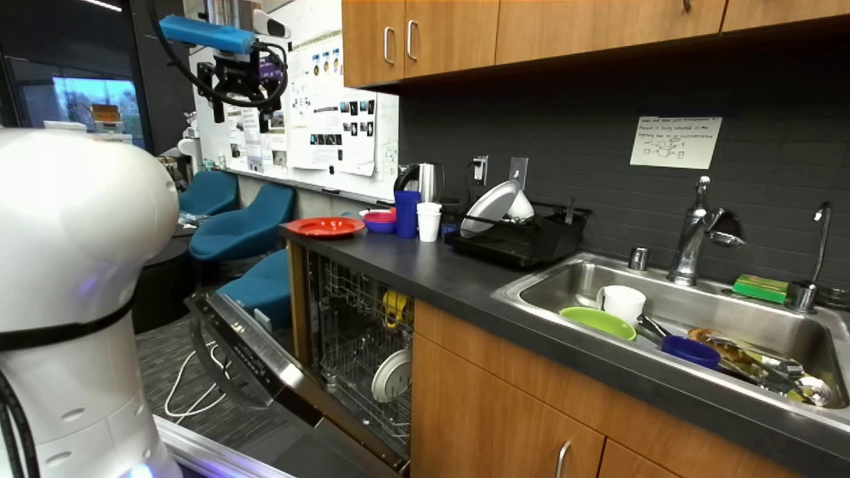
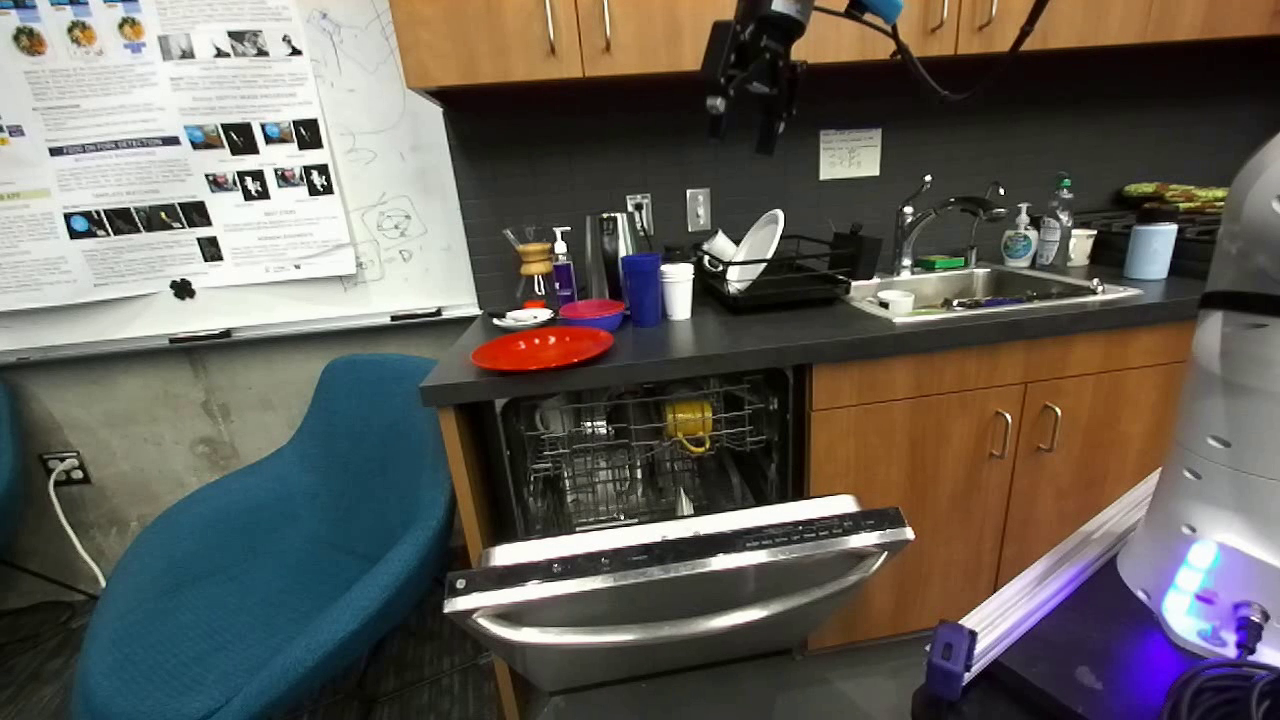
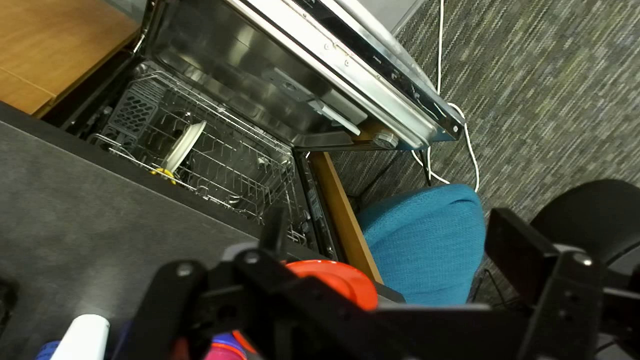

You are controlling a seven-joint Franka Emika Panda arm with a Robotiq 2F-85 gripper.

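Observation:
My gripper [image 1: 240, 126] hangs high in the air in the first exterior view, well above the counter and the dishwasher. Its two fingers stand wide apart with nothing between them, so it is open; the wrist view shows the gripper the same way, over a blue chair and the counter's end. The dishwasher door [image 2: 684, 600] is tilted partly down. Inside, the upper rack holds a yellow mug [image 2: 689, 422], and a white plate [image 1: 392, 376] stands in the lower rack. A red plate [image 2: 542, 348] lies on the counter's left end.
On the counter [image 1: 470, 295] stand blue and white cups [image 1: 428, 222], bowls [image 2: 594, 314] and a black dish rack [image 1: 518, 239]. The sink [image 1: 586, 275] holds several dishes. Wall cabinets [image 2: 672, 42] overhang the counter; a blue chair [image 2: 300, 540] stands left of the dishwasher.

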